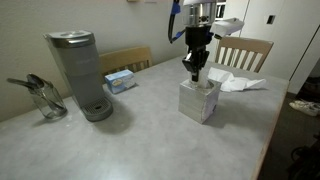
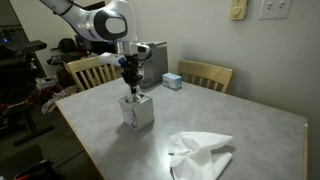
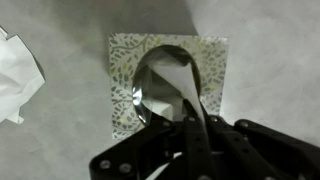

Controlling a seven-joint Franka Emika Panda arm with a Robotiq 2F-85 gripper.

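Note:
A tissue box (image 3: 125, 60) with a leafy pattern on its top stands on the table, and its round opening lies under the fingers in the wrist view. White tissue (image 3: 180, 76) rises from that opening and narrows toward my fingertips. My gripper points down at the opening and is shut. Whether the tissue is pinched between the fingers or only lies against them, I cannot tell. From outside, the box (image 1: 198, 104) sits upright directly below the gripper (image 1: 196, 79).
Crumpled white cloth or paper (image 2: 200, 155) lies apart from the box. A grey coffee machine (image 1: 80, 72), a small blue-and-white box (image 1: 120, 81) and a glass of utensils (image 1: 47, 101) stand farther off. Much of the table (image 1: 130, 150) is bare.

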